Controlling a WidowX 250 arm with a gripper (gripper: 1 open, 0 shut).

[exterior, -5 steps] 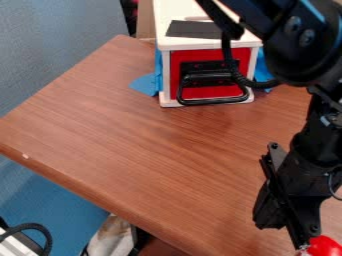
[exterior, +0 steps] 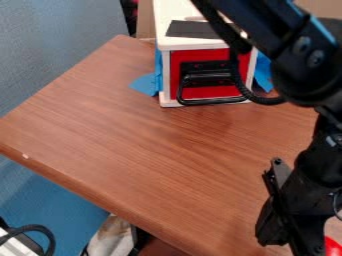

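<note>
My gripper (exterior: 287,205) hangs at the lower right, low over the right part of the wooden table, its black body angled downward. Its fingers are dark and bunched together, so whether they are open or shut is unclear. A small red object (exterior: 333,246) shows at the bottom right edge, partly hidden behind the gripper; whether it is held cannot be seen.
At the back stands a white and red box (exterior: 203,58) with a black handle, on blue tape (exterior: 146,83). The table's middle and left are bare. A blue floor and some cables lie beyond the lower left edge.
The arm has shifted slightly, with the upper joint moving a little. The red object at the lower right edge shows slightly differently beside the gripper.
</note>
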